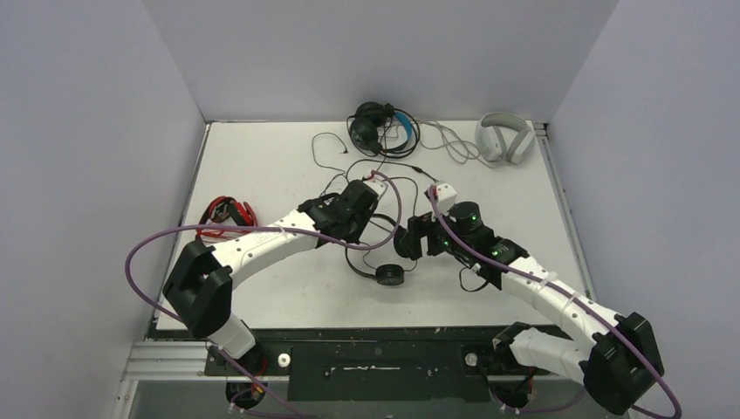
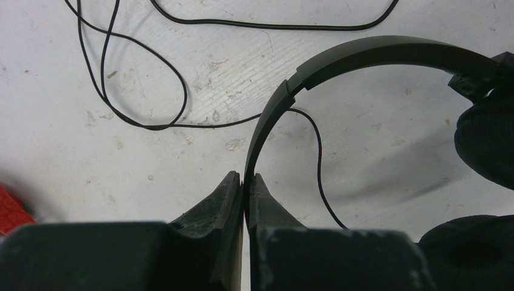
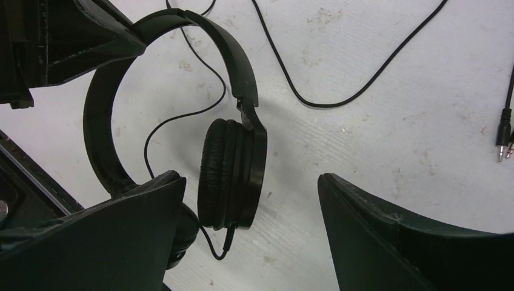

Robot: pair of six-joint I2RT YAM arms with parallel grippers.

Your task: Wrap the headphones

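Observation:
My left gripper is shut on the headband of the black headphones (image 2: 376, 51), holding them above the white table. Their ear cups (image 1: 390, 275) hang toward the front and right in the top view. In the right wrist view, one ear cup (image 3: 233, 176) lies between the spread fingers of my right gripper, nearer the left finger (image 3: 145, 209); I cannot tell whether they touch. A thin black cable (image 3: 221, 242) leaves that cup's lower end and loops across the table. Part of the other cup is hidden behind the left finger.
Red headphones (image 1: 229, 214) lie at the left edge. At the back are black headphones with a blue band (image 1: 375, 127) and white headphones (image 1: 506, 138). Cable plugs (image 3: 504, 130) rest on the table at right. The front right table is mostly clear.

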